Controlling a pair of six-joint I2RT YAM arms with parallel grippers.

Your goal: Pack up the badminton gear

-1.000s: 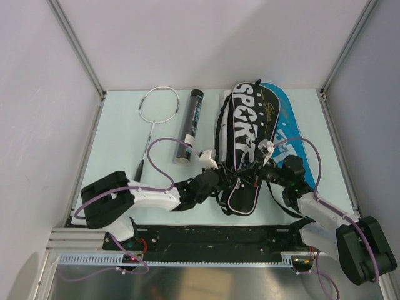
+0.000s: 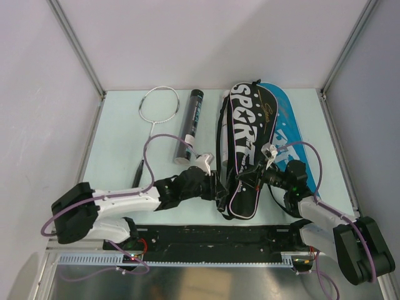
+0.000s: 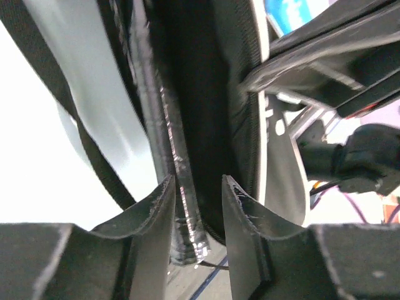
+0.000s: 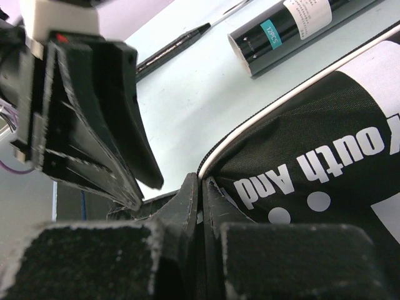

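Observation:
The black racket bag (image 2: 249,125), printed "SPORT" and piped in white, lies right of the table's middle. Its left side gapes in the left wrist view, with a dark zip edge (image 3: 178,169) behind the fingertips. Over that edge, my left gripper (image 2: 220,195) has its fingers parted and nothing gripped between them. My right gripper is shut on the piped edge of the bag near its lower end. A badminton racket (image 2: 152,122) lies at the left, and a dark shuttlecock tube (image 2: 190,122) rests between racket and bag.
A blue printed bag (image 2: 287,119) lies partly under the black one at the right. Both grippers are close together at the bag's lower end. White table (image 2: 112,131) is clear around the racket.
My left gripper has moved down along the bag's left edge towards the table's front. The right gripper and the bag's lower end have shifted slightly. Racket and tube are unmoved.

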